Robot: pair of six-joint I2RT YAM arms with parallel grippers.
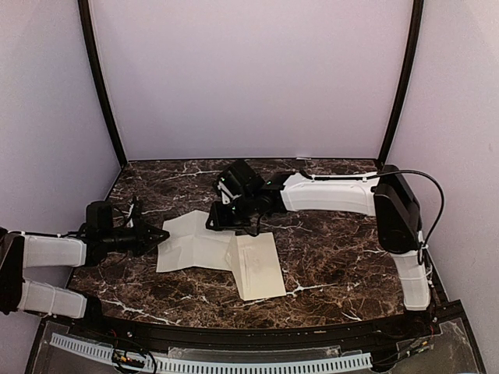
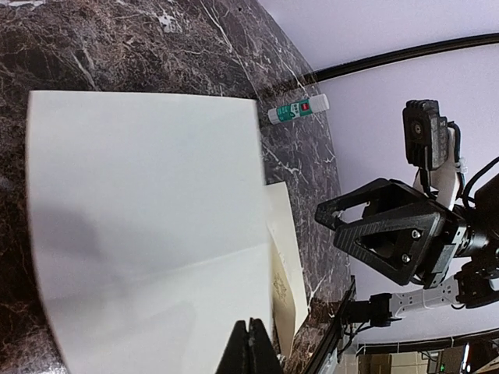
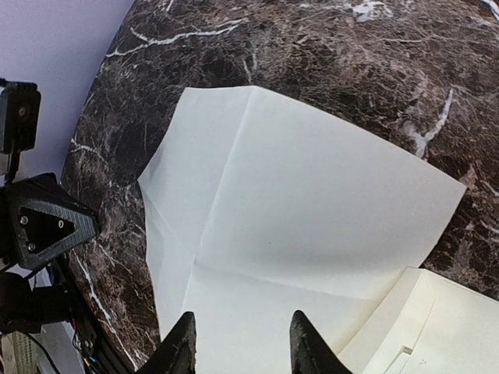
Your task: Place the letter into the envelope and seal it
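The white letter [image 1: 191,245] lies creased and partly raised on the table, in the left wrist view a broad sheet [image 2: 148,195]. Its right end meets the left side of the cream envelope [image 1: 261,265], whose corner shows as well in the right wrist view [image 3: 460,331]. At the letter's left edge, my left gripper [image 1: 165,234] is shut, with nothing visible between its fingertips. Above the letter's right part hangs my right gripper, its fingers apart and nothing between them. The letter's far right corner is partly covered by that gripper in the top view.
A green and white glue stick [image 2: 299,109] lies on the dark marble table [image 2: 312,148] beyond the letter, near the wall. In the top view, the table's right side and front left are clear. My right arm reaches across the back half.
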